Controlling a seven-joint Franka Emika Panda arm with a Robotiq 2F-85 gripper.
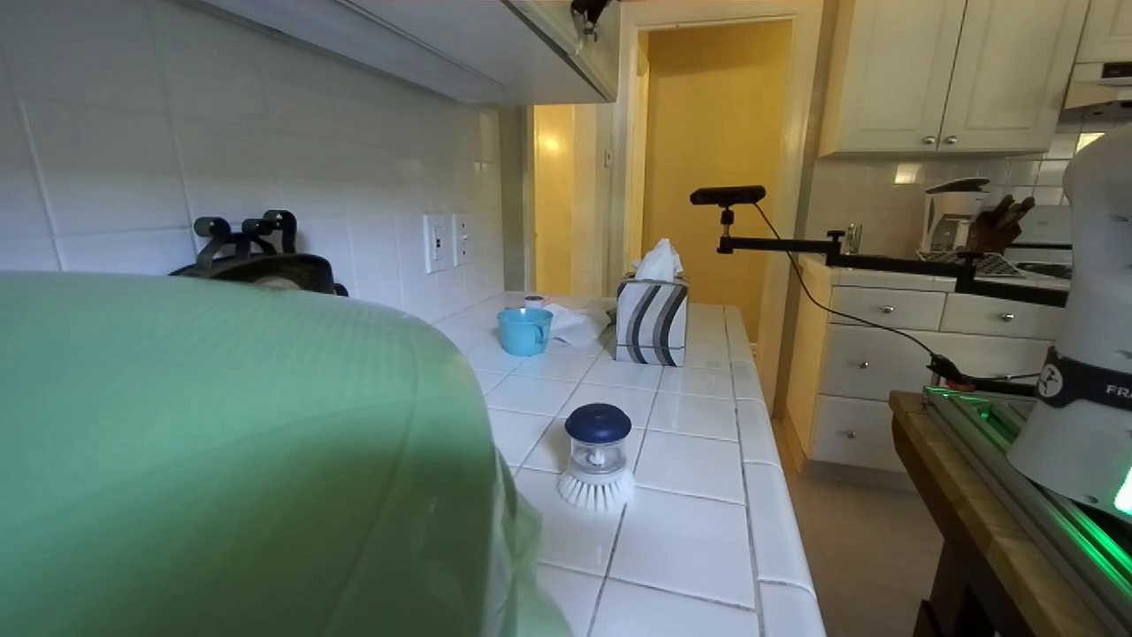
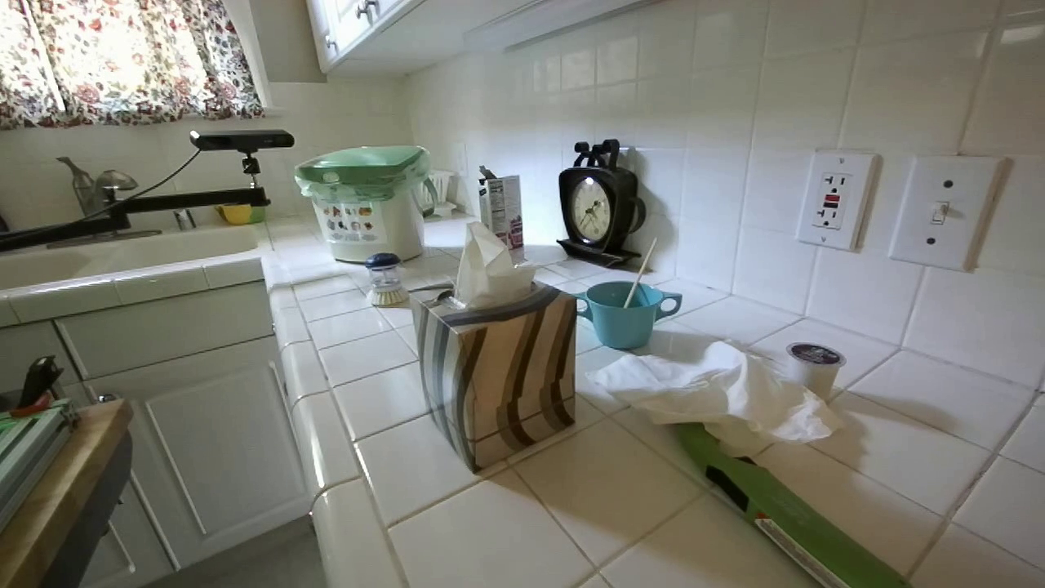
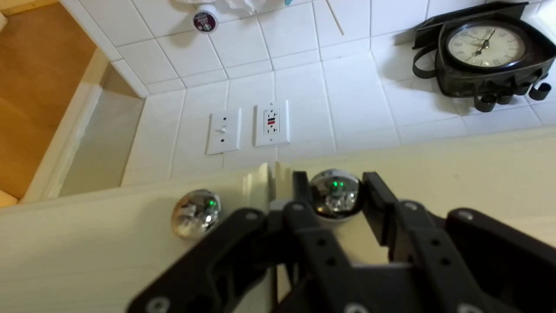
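Observation:
In the wrist view, my gripper is shut on a round chrome knob (image 3: 333,195), with one black finger on each side of it. The knob sits on a cream cabinet door (image 3: 458,167). Left of it, across the gap between the doors, a second chrome knob (image 3: 196,213) stands free. Both doors look shut. In exterior view 1 only a small dark part of the gripper (image 1: 589,12) shows at the top edge, against the upper cabinet (image 1: 446,53). Exterior view 2 shows no gripper.
Below the cabinet, the tiled counter (image 2: 362,333) holds a tissue box (image 2: 500,382), a blue two-handled cup (image 2: 627,318), a black clock (image 2: 599,211), a scrub brush (image 2: 384,279) and a green-lidded bin (image 2: 367,211). Wall outlets (image 3: 272,122) sit under the cabinet.

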